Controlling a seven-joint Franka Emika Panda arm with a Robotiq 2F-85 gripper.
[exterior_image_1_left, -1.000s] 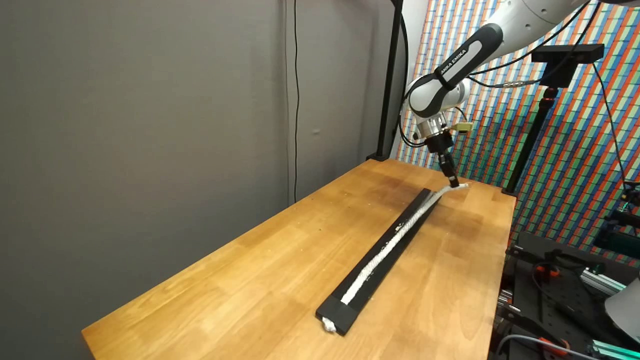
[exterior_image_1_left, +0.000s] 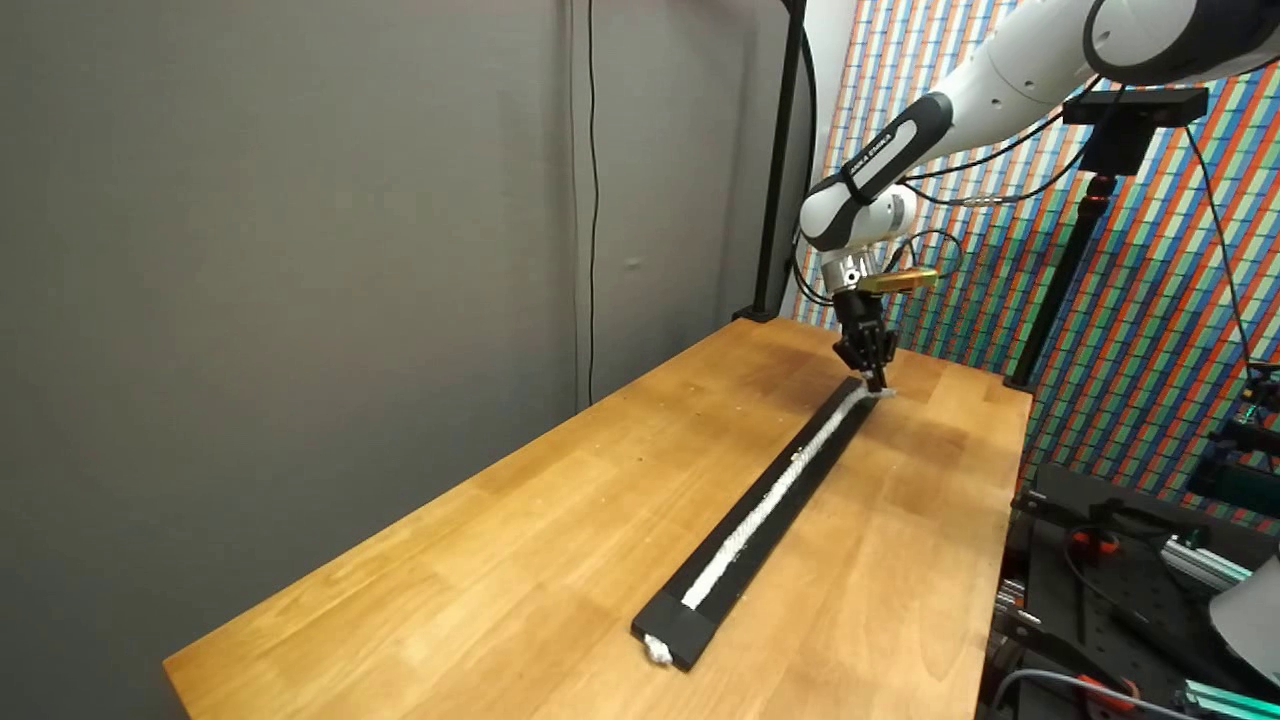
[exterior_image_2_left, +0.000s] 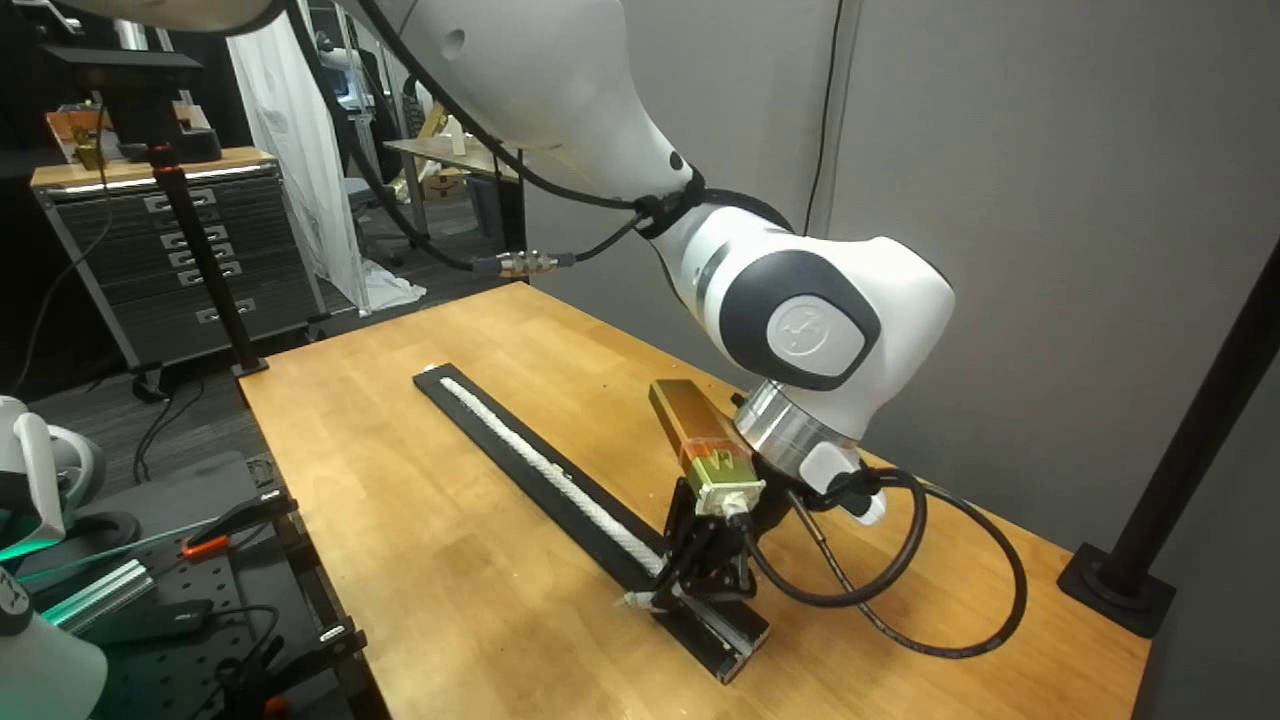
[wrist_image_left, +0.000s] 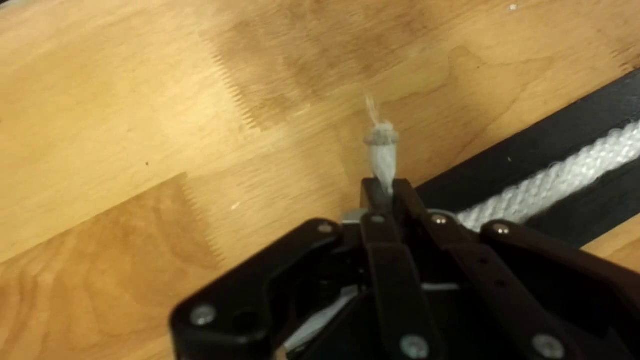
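Observation:
A white braided rope (exterior_image_1_left: 763, 510) lies along a long black channel board (exterior_image_1_left: 663, 607) on the wooden table, one end poking out under the board's near cover. Over the board's other end, my gripper is shut on the rope near its tip. The rope's frayed end (wrist_image_left: 382, 150) sticks out beyond the fingers in the wrist view. In exterior view 2 the gripper (exterior_image_2_left: 663, 596) stands low over the board, and the rope's tip hangs past its edge. Beyond the gripper, the board's last stretch (exterior_image_2_left: 727, 636) shows without rope.
Bare wooden table (exterior_image_1_left: 480, 552) surrounds the board on both sides. A black post (exterior_image_2_left: 1128, 480) stands at a table corner. The gripper's black cable (exterior_image_2_left: 960, 648) loops low over the table.
My gripper has come down and to the left in exterior view 1, bringing the rope's end with it. The rope, raised and slanting off the board before, now lies closer along it.

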